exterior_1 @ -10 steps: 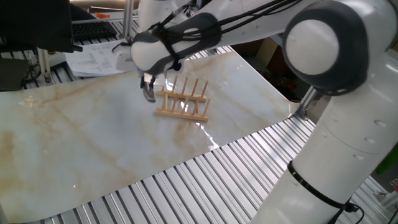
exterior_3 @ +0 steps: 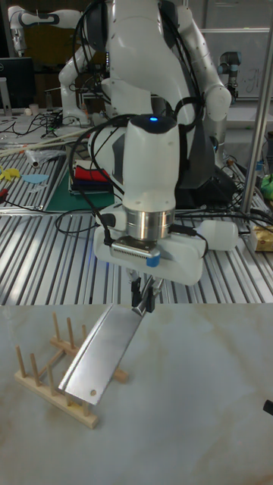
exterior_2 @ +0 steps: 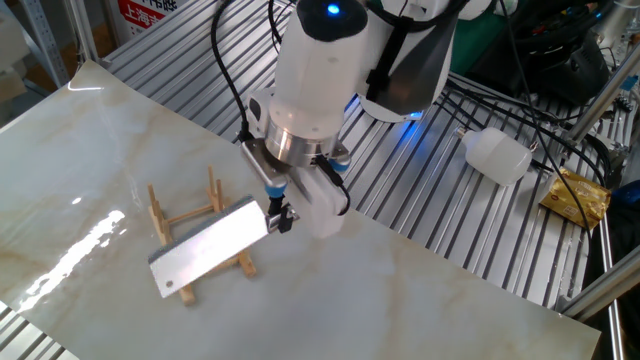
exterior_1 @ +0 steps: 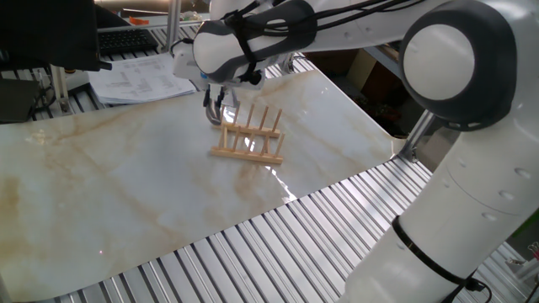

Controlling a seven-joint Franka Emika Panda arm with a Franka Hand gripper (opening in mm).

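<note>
A silver cleaver [exterior_2: 210, 247] is gripped at its handle end by my gripper [exterior_2: 283, 216], whose dark fingers are closed around it. In exterior view 3 the broad blade [exterior_3: 101, 355] slants down to the left from the gripper [exterior_3: 143, 298]. Behind and beneath it in that view is a wooden peg rack [exterior_3: 57, 398] standing on the marble-look table. Seen from exterior view 1, the cleaver [exterior_1: 214, 114] is nearly edge-on at the left end of the rack [exterior_1: 247, 156]. Whether blade and rack touch, I cannot tell. The arm hides part of the handle.
Papers [exterior_1: 141, 78] and a keyboard [exterior_1: 126, 39] lie beyond the table. A white bottle-like object [exterior_2: 497, 156] and a gold packet [exterior_2: 577, 203] sit on the slatted metal surface. Much of the marble tabletop [exterior_1: 109, 194] is bare.
In exterior view 1 the gripper and cleaver have shifted right, closer to the rack's left end. The rack has stayed where it was.
</note>
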